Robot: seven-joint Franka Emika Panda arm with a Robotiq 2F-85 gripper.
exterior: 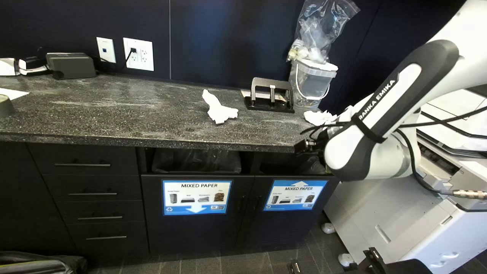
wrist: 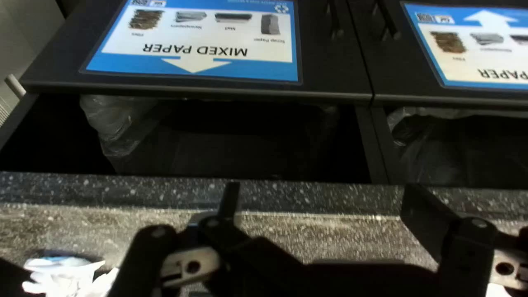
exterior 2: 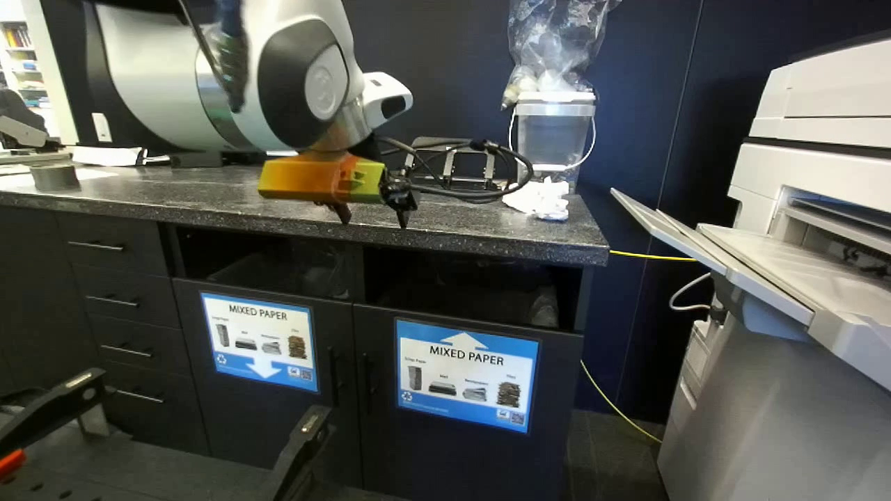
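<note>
My gripper (exterior 2: 374, 218) is open near the front edge of the counter, its two fingers pointing down. In the wrist view, the fingers (wrist: 229, 200) are spread wide, with only the counter's edge showing between them. One crumpled white paper (exterior: 220, 109) lies mid-counter in exterior view 1. Near the right end is another crumpled paper (exterior 2: 539, 200), partly covered by the arm in exterior view 1. White paper (wrist: 64, 277) also shows at the lower left of the wrist view, apart from the fingers. Below the counter are two open-topped bin compartments (wrist: 222, 136) with clear liners.
A black hole punch (exterior: 269, 104) and a clear bucket (exterior: 312, 84) stand at the back of the counter (exterior: 150, 114). Mixed paper signs (exterior 2: 468, 374) mark the bin doors. A printer (exterior 2: 802, 250) stands at the right. The counter's left-middle is largely clear.
</note>
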